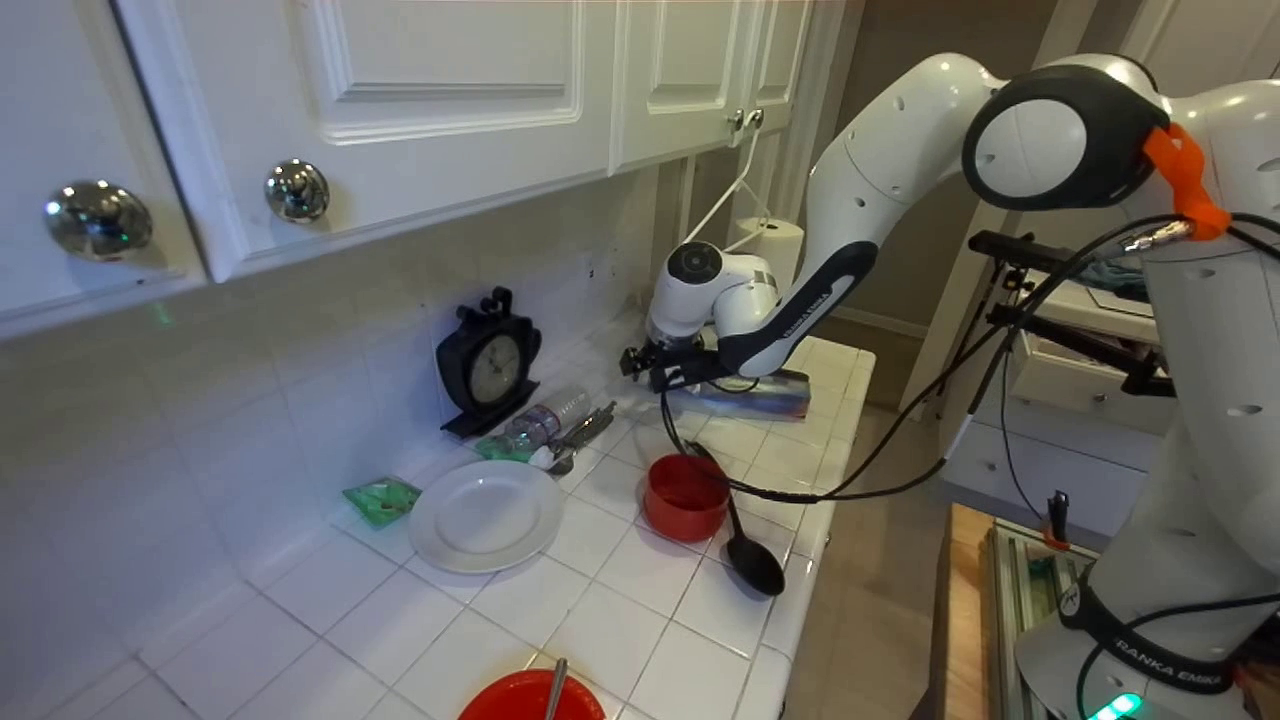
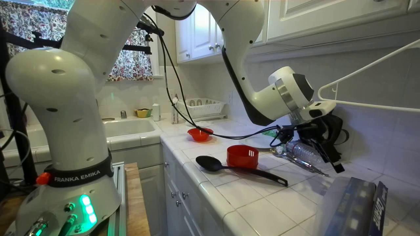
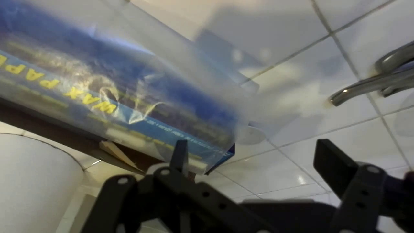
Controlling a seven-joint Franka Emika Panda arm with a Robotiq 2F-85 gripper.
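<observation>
In the wrist view my gripper is open, its two black fingers well apart with tile and the end of a wax paper box seen between them. A blue wax paper box lies at the upper left there, some of its translucent paper spread over it, its near end close to the left finger. Metal tongs or utensils show at the right edge. In exterior view 2 my gripper hangs above the counter, between the wax paper box and a clear plastic bottle. The fingertips are largely hidden in exterior view 1.
A red pot and a black spoon sit near the counter's front edge. A white plate, a black clock and a red bowl stand farther left. Cabinets overhang the back. Tiles around the plate hold a green packet, a clear bottle and metal utensils.
</observation>
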